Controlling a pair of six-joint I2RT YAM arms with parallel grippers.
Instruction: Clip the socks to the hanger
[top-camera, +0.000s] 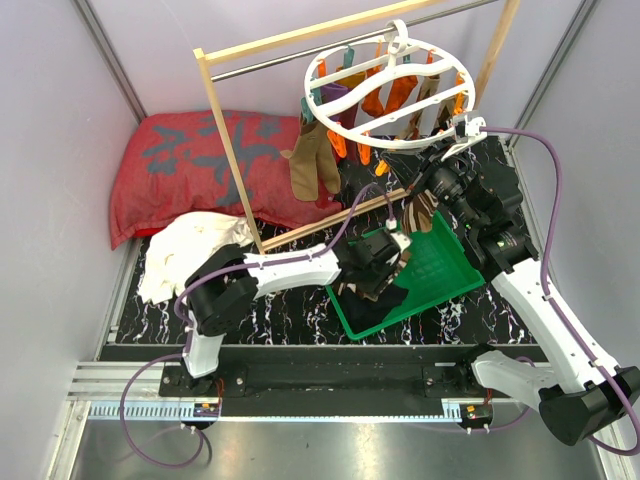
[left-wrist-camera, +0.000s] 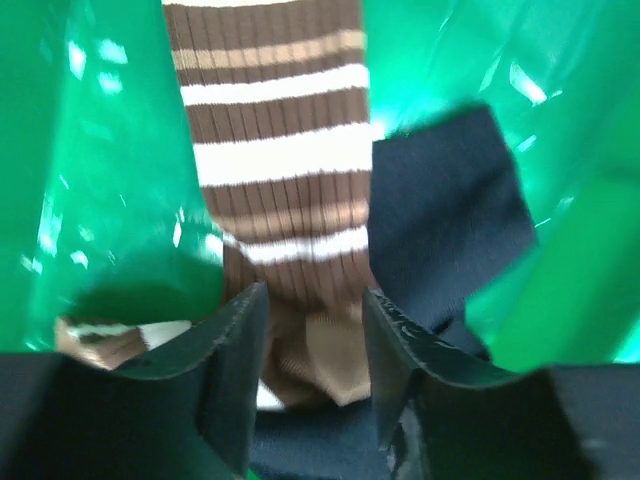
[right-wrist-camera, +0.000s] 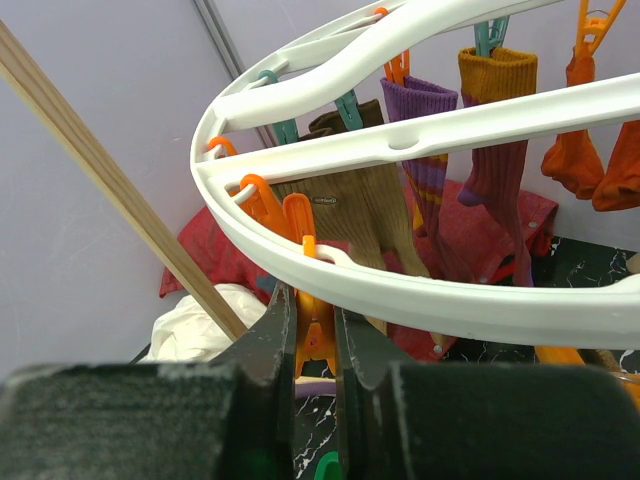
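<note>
My left gripper is open, low over the green bin (top-camera: 450, 280); in the left wrist view a striped brown-and-white sock (left-wrist-camera: 275, 150) and dark navy fabric (left-wrist-camera: 440, 210) lie under its fingers. Up at the front right of the white hanger (right-wrist-camera: 470, 305), my right gripper is shut on an orange clip (right-wrist-camera: 312, 320). Socks in purple, orange, olive (right-wrist-camera: 350, 210) and mustard hang from other clips on the hanger. In the top view striped fabric hangs below my right gripper; whether it is in that clip is unclear.
A wooden frame (top-camera: 228, 150) with a metal rail stands round the hanger. A red cushion (top-camera: 180, 180) and white cloth (top-camera: 185, 255) lie at the left. The black marble top shows around the bin.
</note>
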